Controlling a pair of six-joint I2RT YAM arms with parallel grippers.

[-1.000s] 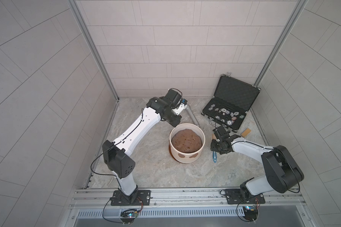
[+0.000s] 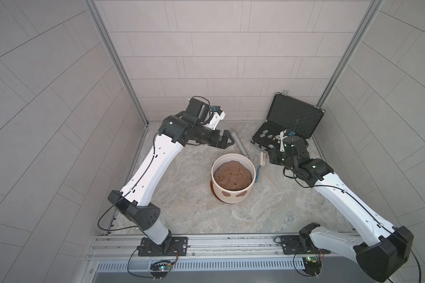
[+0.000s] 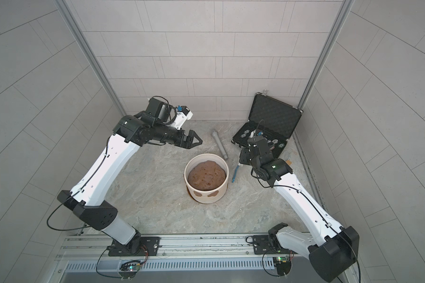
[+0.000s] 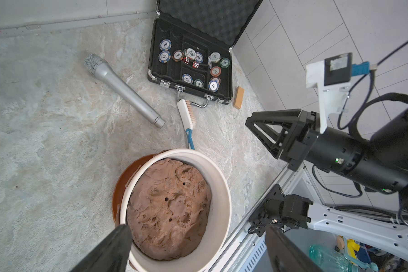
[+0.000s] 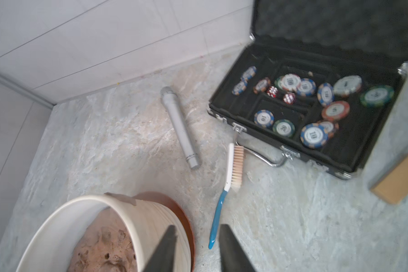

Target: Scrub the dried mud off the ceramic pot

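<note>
The cream ceramic pot [image 2: 231, 197], filled with brown soil, stands on the tabletop with brown mud patches [image 3: 214, 193] on its outer wall and a brown saucer beneath. Beside it lies a scrub brush [image 5: 231, 170], white-headed with pale bristles and a blue handle. My left gripper [image 2: 227, 138] hangs behind and above the pot; its blurred fingers [image 4: 111, 249] are spread wide with nothing between them. High over the brush, towards the case, is my right gripper. Its fingers [image 5: 234, 249] stand apart and empty, the brush handle showing on the table below the gap.
A grey microphone [image 4: 127, 95] lies behind the pot. The open black case [image 5: 276, 140] with poker chips sits at the back right, its handle near the brush head. A tan block [image 4: 239, 97] lies beside it. The table's left side is clear.
The right arm has risen and moved back from low over the brush, which now lies further back and nearer the pot. The left gripper drew back and swung slightly right.
</note>
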